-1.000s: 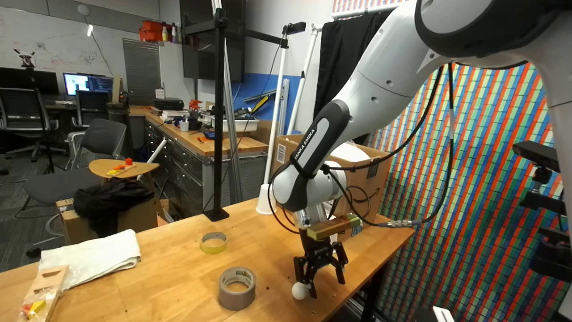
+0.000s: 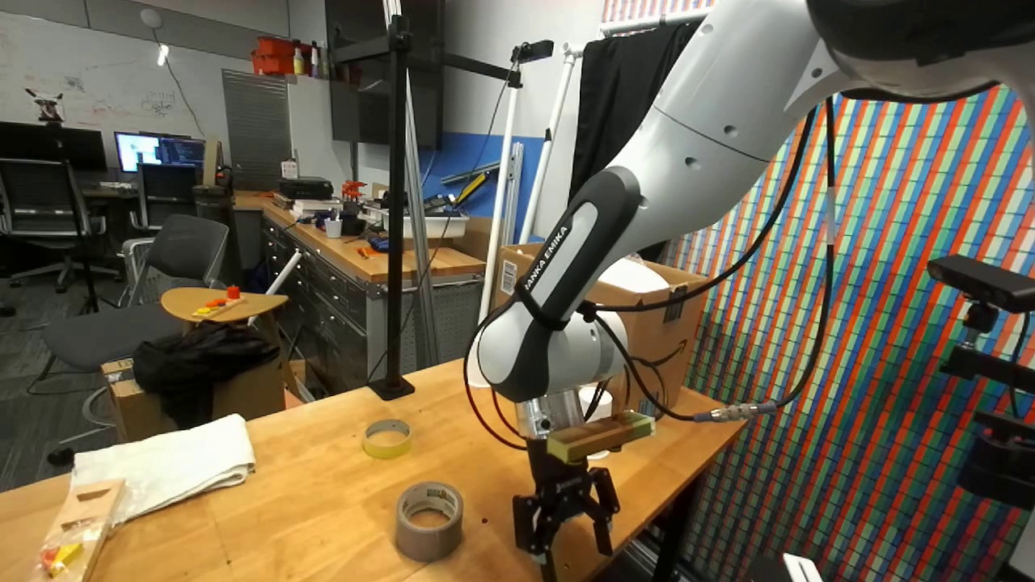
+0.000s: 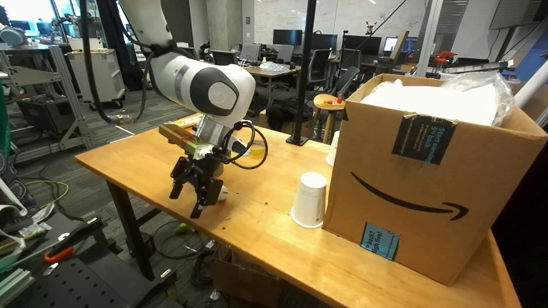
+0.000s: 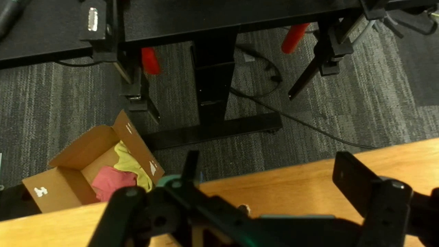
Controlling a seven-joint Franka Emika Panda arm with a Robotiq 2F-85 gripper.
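Over the table's edge my black gripper [image 2: 576,554] points downward with its fingers spread apart. Nothing shows between them in the wrist view, where the gripper spans a wide gap. A small white ball [image 3: 223,193] peeks out from behind one finger in exterior view 2, apparently resting on the tabletop. In exterior view 1 the ball cannot be seen. A grey tape roll [image 2: 428,522] lies to the left of the gripper, and a yellow tape roll [image 2: 387,440] sits farther back.
A large cardboard box [image 3: 400,179] fills one end of the table [image 3: 257,220], with a white cup [image 3: 310,199] upside down beside it. A white cloth [image 2: 175,467] and a wooden piece [image 2: 89,529] lie at the left. A black post [image 2: 394,223] rises from the back edge.
The arm has shifted slightly left and lower in exterior view 1. The white ball, visible beside a finger earlier, no longer shows there. The gripper's fingers remain apart.
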